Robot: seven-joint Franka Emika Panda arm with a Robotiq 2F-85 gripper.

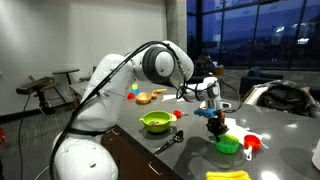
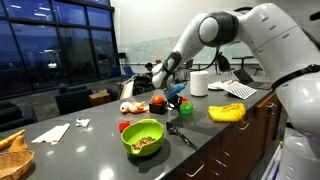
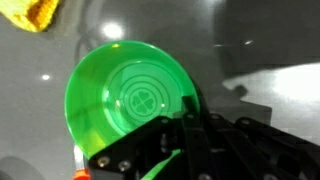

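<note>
A small green bowl (image 1: 228,145) is at my gripper (image 1: 217,131) above the grey table. In the wrist view the round green bowl (image 3: 135,95) shows its ringed inner base and looks empty. My gripper is shut on the bowl's rim at its right side, the fingertips dark against the green. From the other side, the small green bowl (image 2: 191,111) appears just beyond the dark utensil. Whether its underside touches the table cannot be told.
A larger green bowl (image 1: 157,121) stands to the left, with a dark utensil (image 1: 170,142) near it. Close to the small bowl are a red cup (image 1: 252,142) and a yellow cloth (image 1: 228,175). Bare table lies at the right.
</note>
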